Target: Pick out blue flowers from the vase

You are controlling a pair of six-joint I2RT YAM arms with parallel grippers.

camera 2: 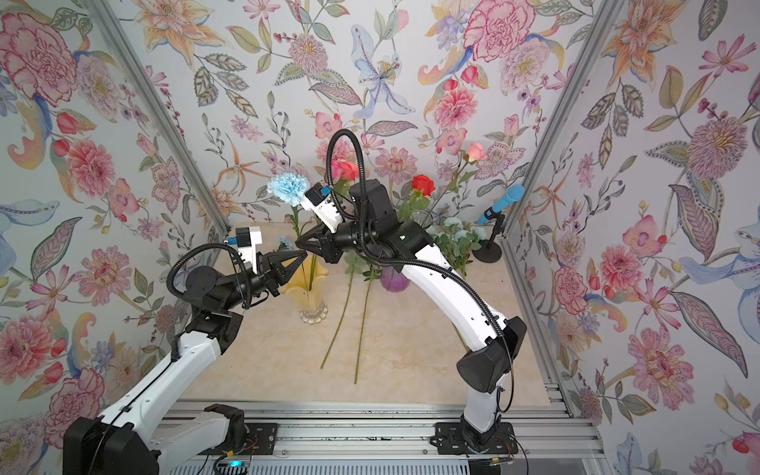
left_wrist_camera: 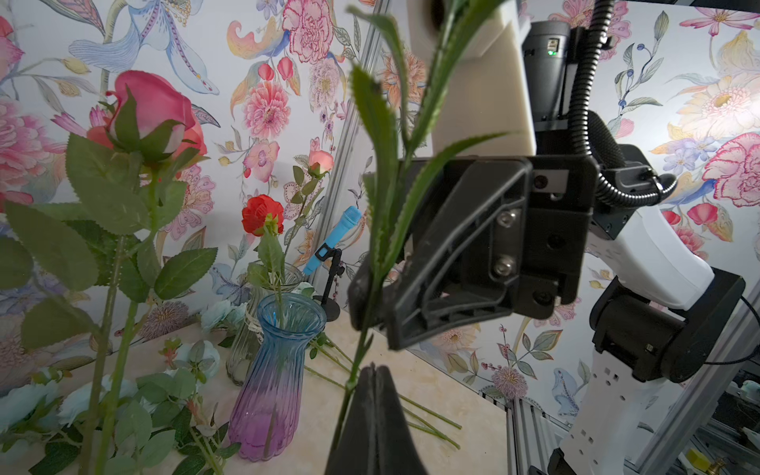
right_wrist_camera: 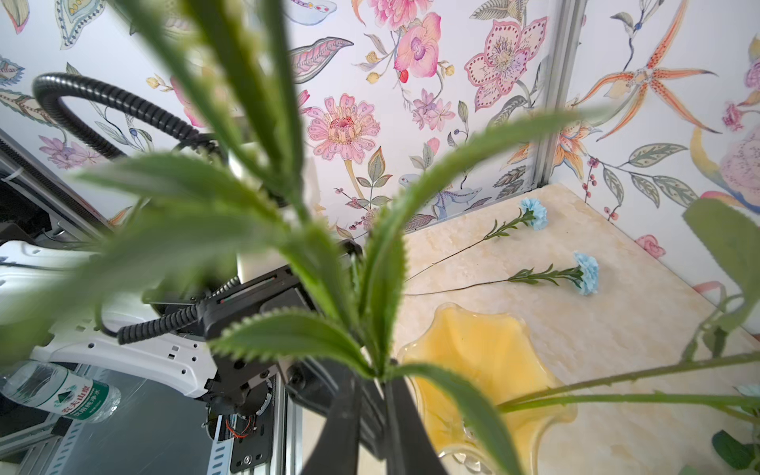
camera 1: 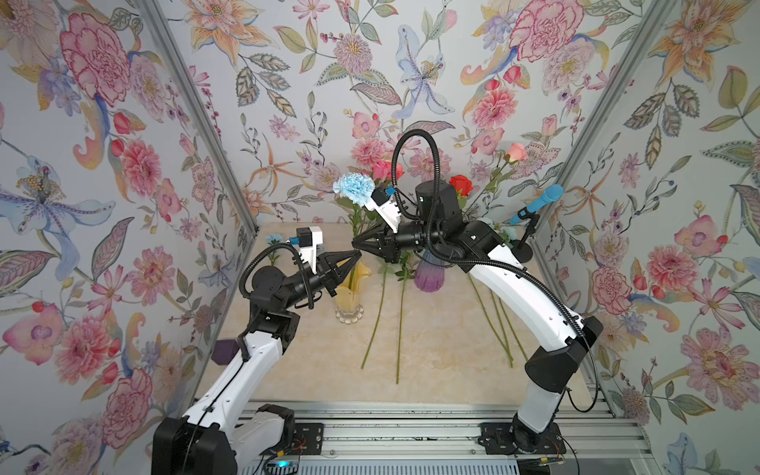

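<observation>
The blue carnation point(camera 1: 354, 187) stands above the yellow vase point(camera 1: 348, 302), its leafy stem point(left_wrist_camera: 388, 213) between the two gripper tips. My left gripper point(camera 1: 358, 255) is shut with nothing between its fingers. In the left wrist view the stem passes just left of those fingers point(left_wrist_camera: 378, 419), outside them. Slightly higher, my right gripper has its fingers slightly apart, with the stem in or right at the gap. Leaves cover much of the right wrist view, and the stem's lower end is hidden there. Two blue flowers point(right_wrist_camera: 586, 273) lie on the table behind the vase.
A pink rose point(left_wrist_camera: 154, 114) stands close by. Farther right are a blue-purple vase point(left_wrist_camera: 273, 372), a red rose point(left_wrist_camera: 262, 215) and a blue cylinder point(camera 1: 538, 204) on a stand. Loose stems point(camera 1: 398, 332) lie on the table; its front is mostly clear.
</observation>
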